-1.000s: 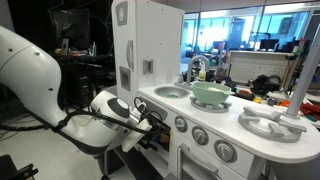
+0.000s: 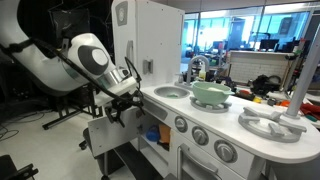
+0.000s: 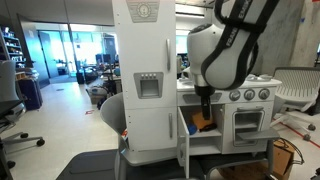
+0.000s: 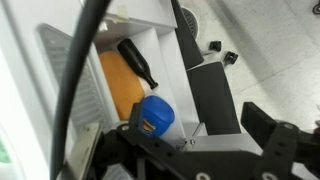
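Note:
My gripper (image 2: 130, 92) hangs in front of the toy kitchen's open lower cabinet, above the swung-out cabinet door (image 2: 108, 133). In the wrist view, the gripper's fingers (image 4: 280, 135) are spread wide, and nothing is held between them. Inside the cabinet lie a blue round object (image 4: 157, 113), an orange item (image 4: 120, 82) and a black, bottle-shaped object (image 4: 136, 62). The blue object sits just beyond the left finger, which may hide part of it. Exterior view 2 also shows the orange item (image 3: 201, 117), partly behind the gripper (image 3: 206, 104).
A counter with a sink (image 2: 173, 91), a green pot (image 2: 210, 94) and a burner grate (image 2: 272, 124) stands above the cabinet. The tall white fridge unit (image 2: 158, 45) rises beside it. Open floor (image 4: 235, 70) lies outside the cabinet.
The arm has risen and drawn back to the left, away from the cabinet opening. More of the open door and cabinet interior now shows in exterior view 1.

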